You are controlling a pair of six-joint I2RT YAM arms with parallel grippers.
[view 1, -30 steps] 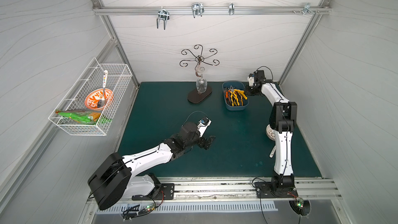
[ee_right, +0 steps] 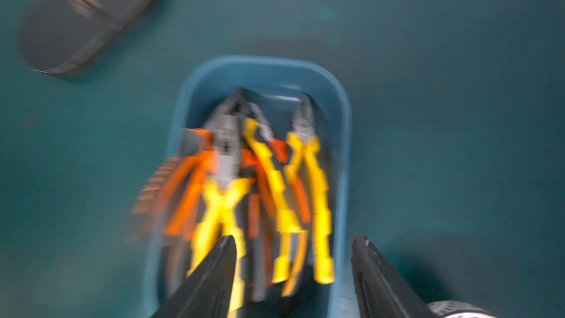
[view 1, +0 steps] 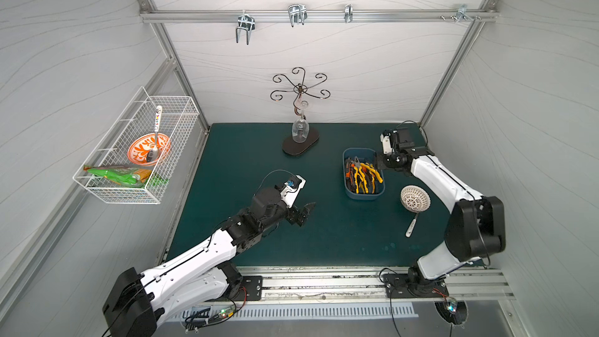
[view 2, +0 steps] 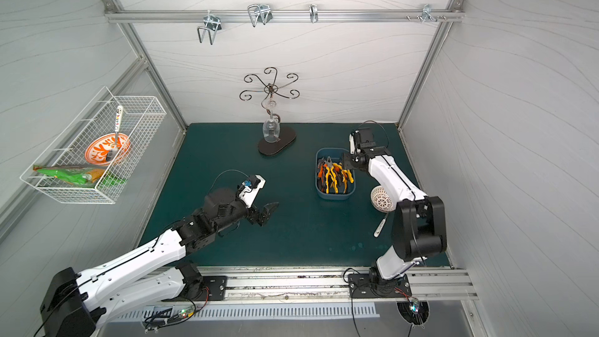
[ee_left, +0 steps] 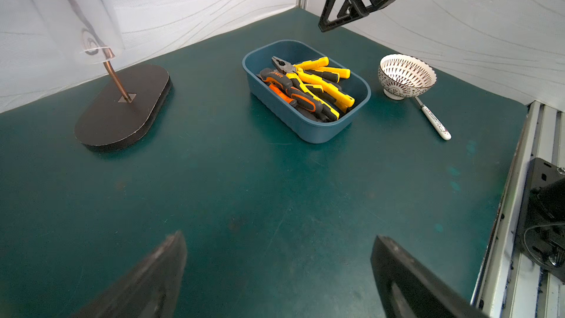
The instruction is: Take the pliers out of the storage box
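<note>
Several pliers with yellow or orange handles lie heaped in the blue storage box on the table. One yellow-handled pair lies on top, its fingers toward the far end, in the blurred right wrist view. My right gripper is open at the box's right side; the right rim shows between its spread fingers, and whether they touch it I cannot tell. My left gripper stands open over bare table, with nothing between its fingers, well left of the box in the top left view.
Right of the box are a patterned bowl and a white-handled utensil. A dark stand with a hanging glass is at the back. The front middle table is clear.
The storage box with its pliers has shifted toward the front and slightly right. My right gripper has come forward alongside it. The left arm has drawn back a little leftward.
</note>
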